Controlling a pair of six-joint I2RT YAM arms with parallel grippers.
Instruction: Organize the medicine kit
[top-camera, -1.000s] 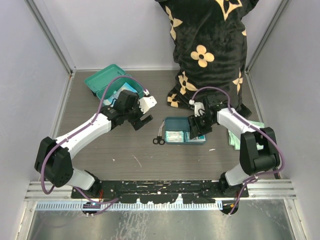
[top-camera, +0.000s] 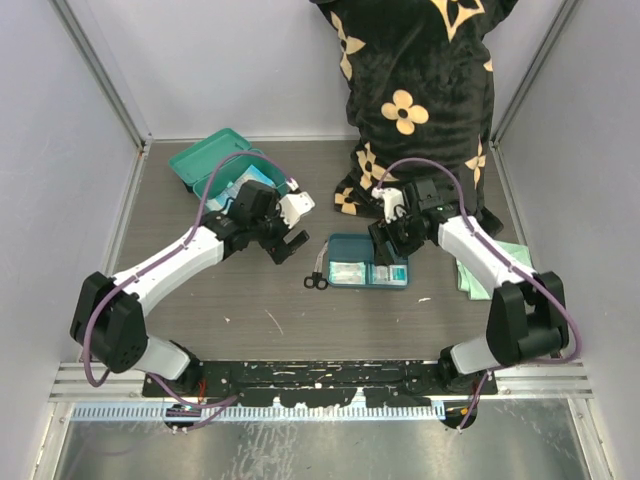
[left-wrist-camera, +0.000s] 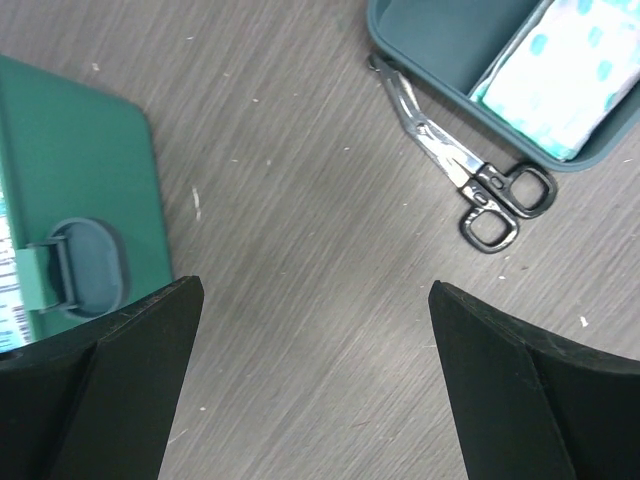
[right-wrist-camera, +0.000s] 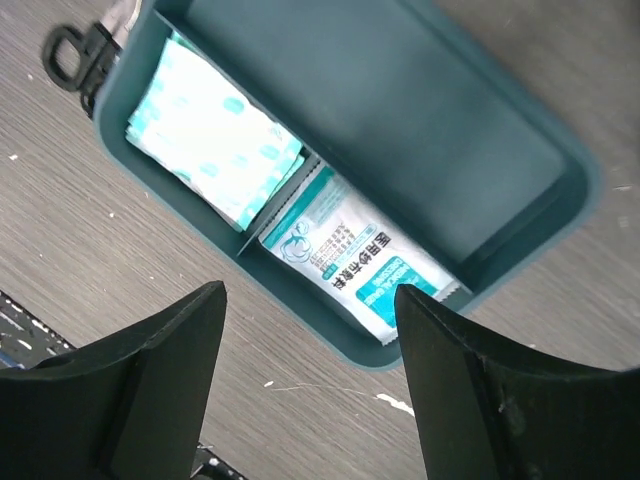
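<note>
A teal divided tray (top-camera: 350, 243) sits mid-table, with a dotted packet (right-wrist-camera: 215, 135) in one small compartment and a white-and-teal packet (right-wrist-camera: 350, 255) in the other. Scissors lie beside it on the left. My right gripper (top-camera: 389, 247) is open over the tray, nothing between its fingers. My left gripper (top-camera: 282, 241) is open over bare table, between the lidded teal box (top-camera: 205, 155) and the scissors. That box, at back left, holds white-and-blue packets, partly hidden by the left arm.
A large black flowered cushion (top-camera: 405, 70) fills the back right. A pale green cloth (top-camera: 475, 285) lies at the right. The front-middle table (top-camera: 310, 325) is clear.
My right gripper and arm have shifted slightly up and away from the tray's lower right compartment, uncovering more of its packet. The left arm is nearly unchanged.
</note>
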